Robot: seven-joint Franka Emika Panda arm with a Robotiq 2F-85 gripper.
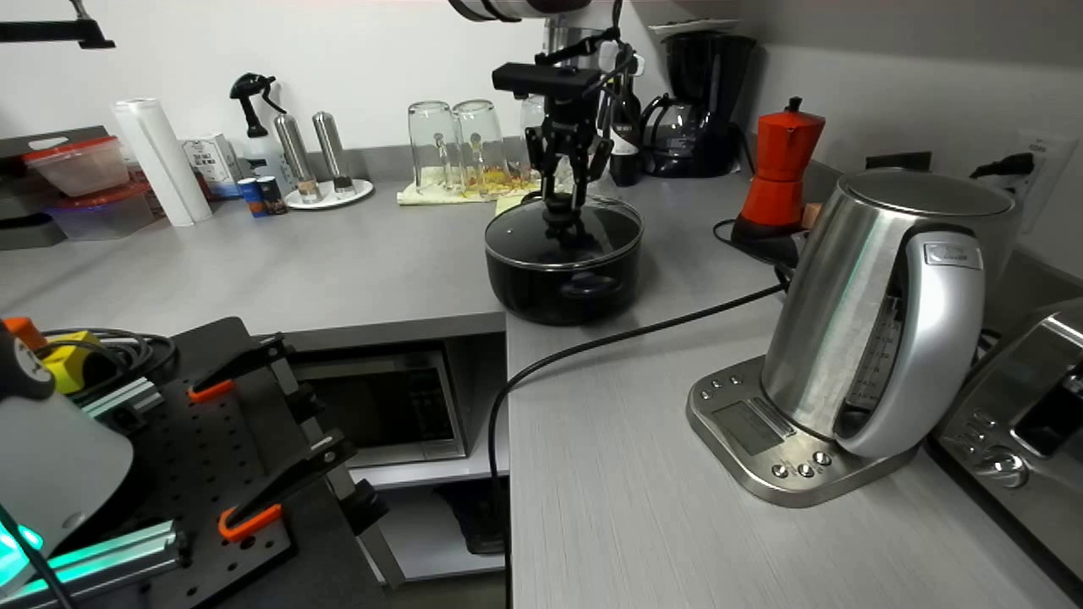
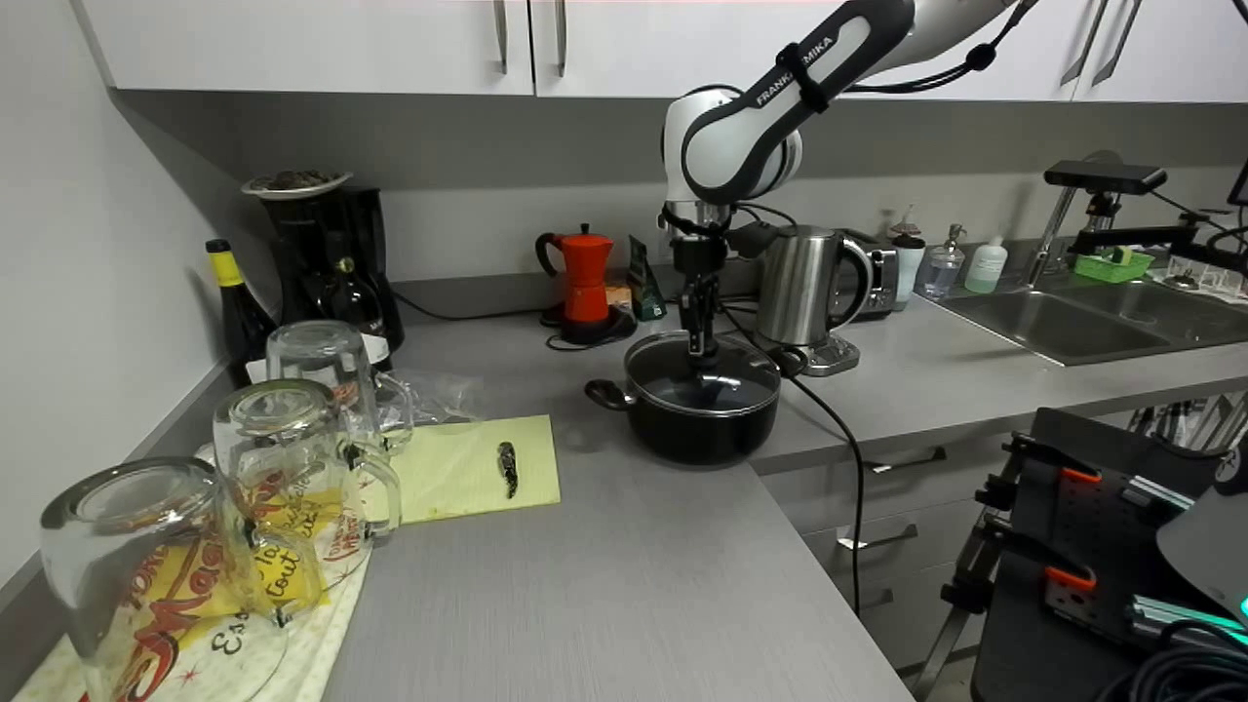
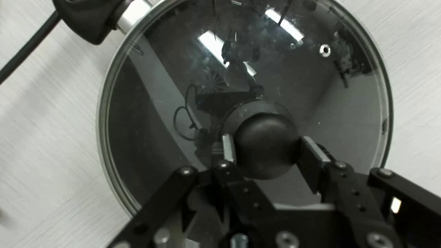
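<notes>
A black pot (image 1: 563, 294) stands on the grey counter, covered by a glass lid (image 2: 737, 380) with a metal rim and a round black knob (image 3: 266, 138). My gripper points straight down over the lid's middle, shut on the knob, with one finger on each side. In the second exterior view the gripper (image 2: 701, 349) reaches down to the lid, which sits level on the pot's rim. The pot's inside looks dark through the glass.
A steel kettle (image 1: 863, 315) and a red moka pot (image 1: 781, 167) stand to the pot's right in the first exterior view. A black cable (image 1: 619, 337) runs close by the pot. Upturned glass mugs (image 2: 287, 433) rest near a yellow cloth (image 2: 450, 468). Counter space in front of the mugs is clear.
</notes>
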